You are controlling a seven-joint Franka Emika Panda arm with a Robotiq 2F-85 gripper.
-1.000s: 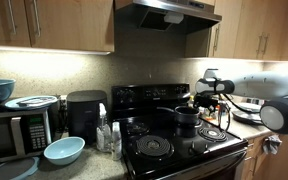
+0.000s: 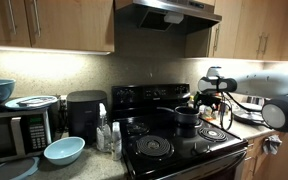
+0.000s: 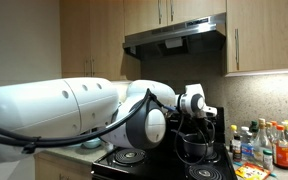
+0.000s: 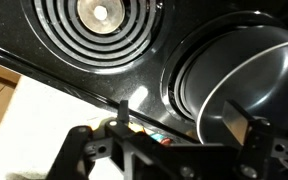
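A dark pot [image 2: 187, 117] sits on a rear burner of the black stove [image 2: 159, 168]. In the wrist view the inside of the pot [image 4: 269, 85] and its pale curved rim fill the right side. My gripper is open, its two fingers wide apart, with the near part of the rim showing between them. From exterior view 2, the gripper [image 3: 206, 112] hangs over the pot [image 3: 196, 140], pointing down. Whether any finger touches the pot cannot be made out. Nothing appears to be held.
Several bottles [image 3: 283, 145] crowd the counter right of the stove. A blue bowl [image 2: 64, 151], clear bottles [image 2: 116, 140] and a microwave [image 2: 12, 138] stand to the left. Overhead is the range hood [image 2: 169, 15]. The front burner [image 2: 154, 147] is bare.
The arm has shifted slightly near the pot over the last second. The pot has stayed in place on the stove.
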